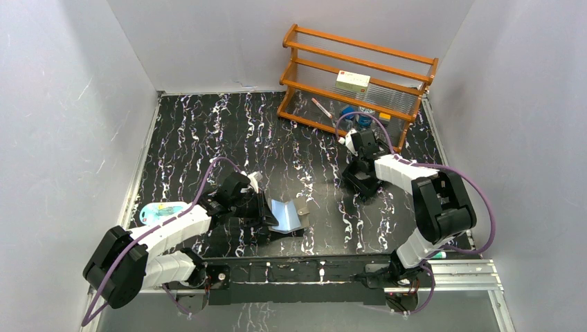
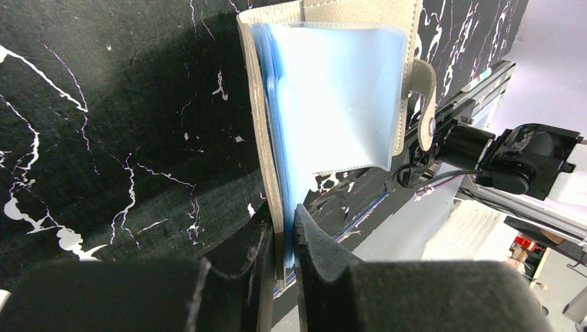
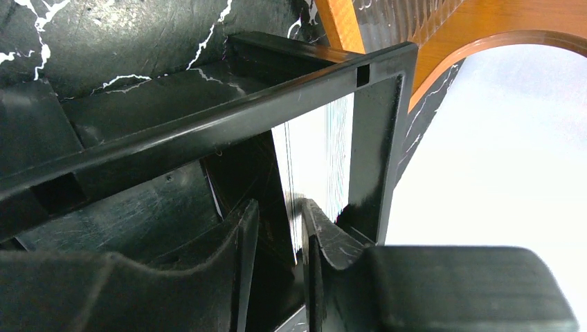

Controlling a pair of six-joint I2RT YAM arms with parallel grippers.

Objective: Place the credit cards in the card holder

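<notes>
The card holder (image 1: 287, 215), a beige cover with clear bluish sleeves, stands spread open near the table's front. My left gripper is shut on its edge, pinching cover and sleeves together. At right, a black rack (image 1: 362, 181) lies partly hidden beneath my right arm. Inside it, the white credit cards (image 3: 322, 155) stand packed on edge at one end. My right gripper is down in the rack with its fingers part open; one fingertip (image 3: 311, 218) overlaps the stack and the other stands apart, over dark space. No card is clearly clasped.
Behind the rack stands a wooden shelf (image 1: 356, 100) bearing a pale box (image 1: 352, 81) and small items. The rack's black rail (image 3: 187, 128) runs close past my right fingers. A pale blue case (image 1: 163, 211) lies at far left. The table's middle and back left are clear.
</notes>
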